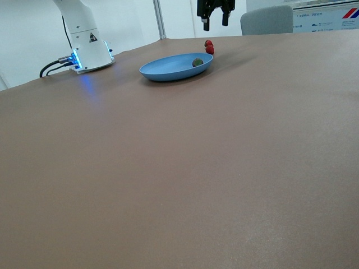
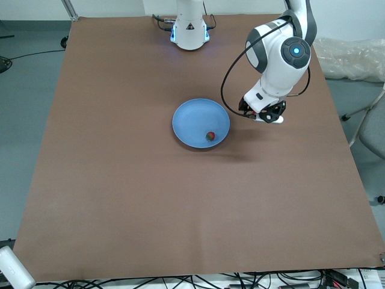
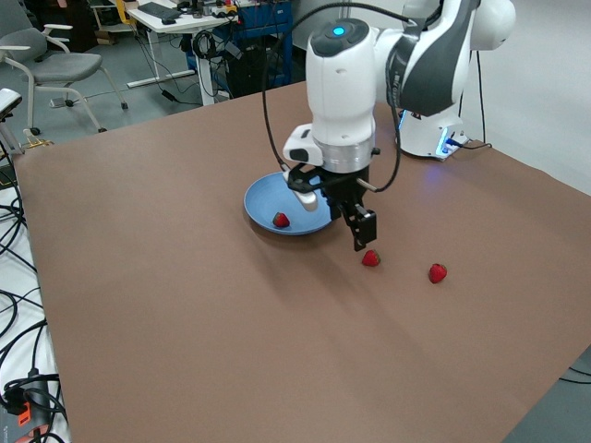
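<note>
A blue plate (image 2: pixel 196 120) (image 1: pixel 168 67) (image 3: pixel 268 198) holds a strawberry (image 2: pixel 210 136) (image 1: pixel 198 63) (image 3: pixel 281 220). Two more strawberries, a nearer one (image 3: pixel 438 273) and one closer to the plate (image 3: pixel 370 258), lie on the table beside it; the arm hides them in the left view. My gripper (image 1: pixel 216 22) (image 3: pixel 360 238) hangs above the table just past the plate, over that closer strawberry. In the top view its fingers stand apart with nothing between them.
The brown table (image 2: pixel 180 205) is otherwise clear. The white base (image 2: pixel 189 30) with its cables stands at the back. A chair (image 2: pixel 376 126) is beyond the table's edge, and cables lie along the near edge.
</note>
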